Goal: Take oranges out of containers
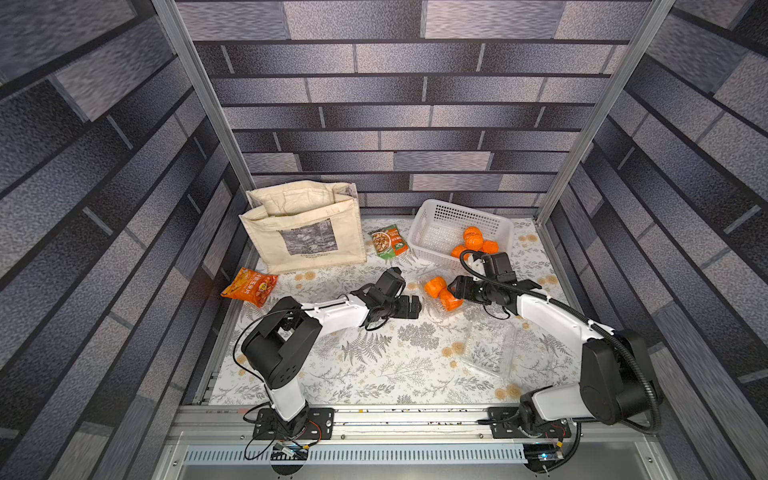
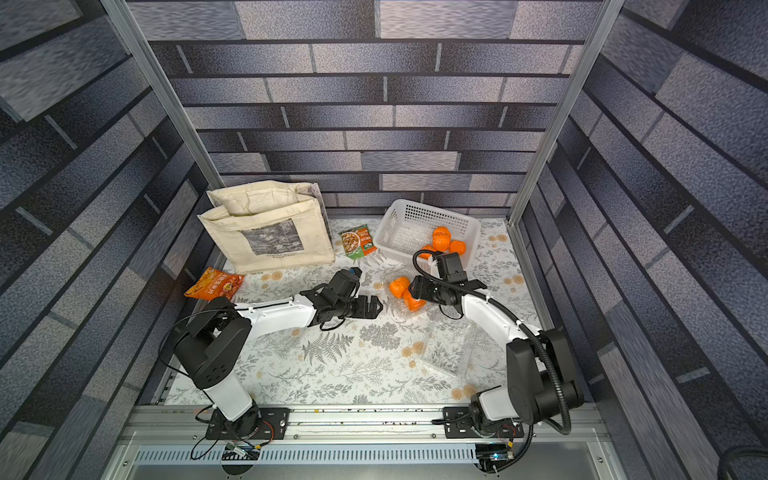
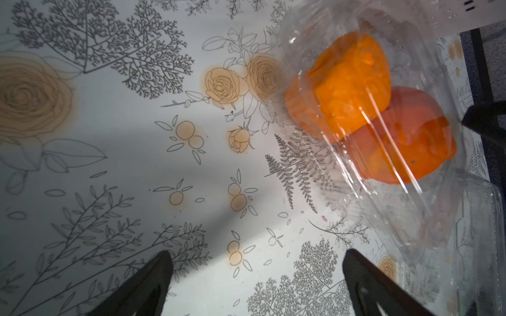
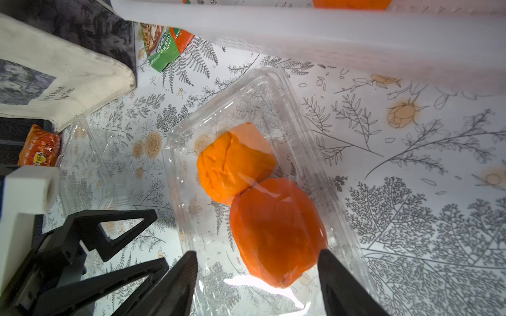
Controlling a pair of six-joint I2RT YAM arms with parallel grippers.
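Note:
Two oranges sit touching in a clear plastic container on the table's middle: a farther orange and a larger-looking nearer orange. My right gripper is over this box with its fingers apart, the nearer orange showing beyond and between the tips; a firm grip on it does not show. To the left of the box, my left gripper stands open above bare cloth, nothing between its fingers. A white basket at the back right holds several oranges, partly hidden by my right arm in the top views.
Another clear container shows left of the box in the right wrist view. A clear plastic piece lies front right. The tote bag, an orange snack bag and a green-orange packet stand leftward. Front middle is free.

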